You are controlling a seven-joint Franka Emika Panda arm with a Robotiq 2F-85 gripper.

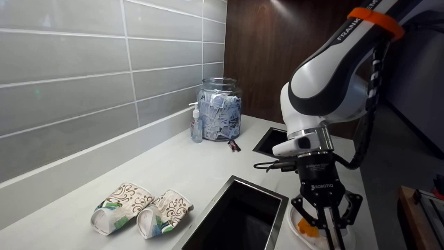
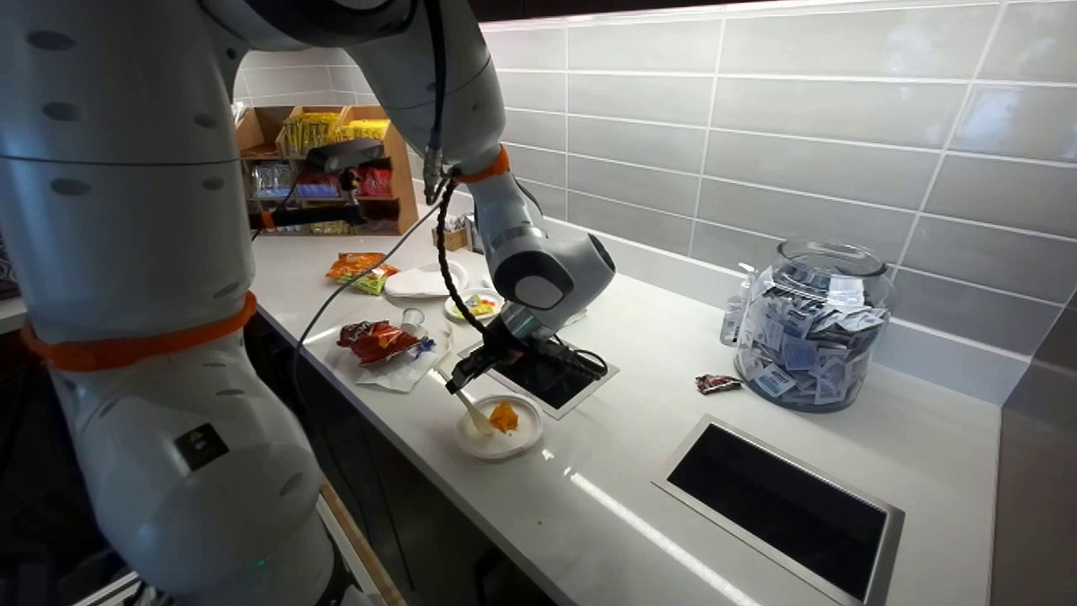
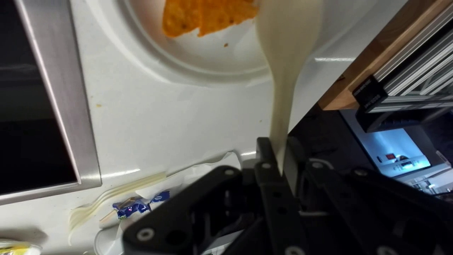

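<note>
In the wrist view my gripper is shut on the handle of a pale spoon [image 3: 288, 42], whose broad bowl points away from me. That bowl overlaps a white plate [image 3: 221, 76], right beside some orange chips [image 3: 182, 19]. From the second exterior view, the spoon [image 2: 472, 409] slants down from the gripper [image 2: 456, 387] to the plate [image 2: 485, 453], its tip close to the orange chips [image 2: 504, 416]. Whether the tip touches plate or chips I cannot tell. In the first exterior view the gripper [image 1: 334, 241] hides part of the plate.
A dark inset opening [image 2: 550, 374] lies beside the plate. Behind the gripper are a red chip bag [image 2: 375, 343] and plates. A glass jar of packets [image 2: 813, 333] stands by the wall, and two crumpled patterned cups [image 1: 122, 204] lie left. The counter's edge runs close to the plate.
</note>
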